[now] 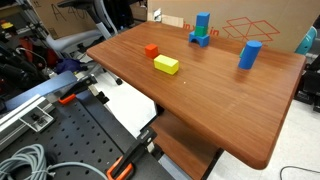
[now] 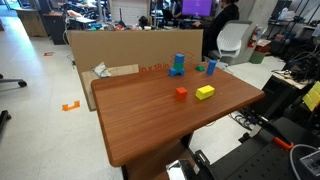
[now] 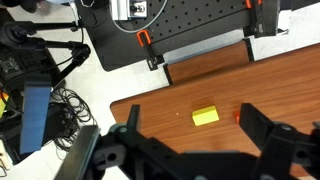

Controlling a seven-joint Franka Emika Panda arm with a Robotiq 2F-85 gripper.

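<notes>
On the brown table (image 1: 225, 105) lie a red block (image 1: 151, 50) and, close beside it, a yellow block (image 1: 166, 64). Farther back stands an upright stack (image 1: 201, 30), blue at top and base with green between. A blue cylinder-like piece (image 1: 249, 54) stands alone at the table's other side. Looking down in the wrist view, my gripper is open, its dark fingers wide apart. The yellow block (image 3: 205, 115) appears between them, well below on the table, and the red block (image 3: 238, 116) is partly hidden by the right finger.
A tan panel (image 2: 120, 51) borders the table's back edge. The dark perforated base (image 3: 185, 25) of the arm adjoins the table's front edge, with cables (image 1: 28, 158) nearby. Much of the tabletop around the blocks is bare.
</notes>
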